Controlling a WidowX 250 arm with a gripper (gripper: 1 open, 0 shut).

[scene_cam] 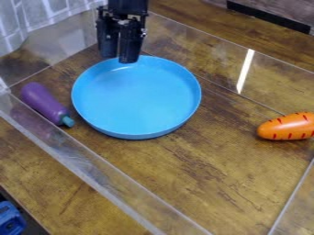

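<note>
My black gripper (119, 44) hangs at the top of the view, just over the back-left rim of a blue plate (136, 97); whether its fingers are open or shut is hard to tell. A purple toy eggplant (44, 101) lies left of the plate. An orange toy carrot with dark stripes (285, 127) lies at the far right.
A clear plastic-edged barrier runs along the left and right of the wooden surface (185, 184). A blue object (7, 218) is partly in view at the lower left. The wood in front of the plate is clear.
</note>
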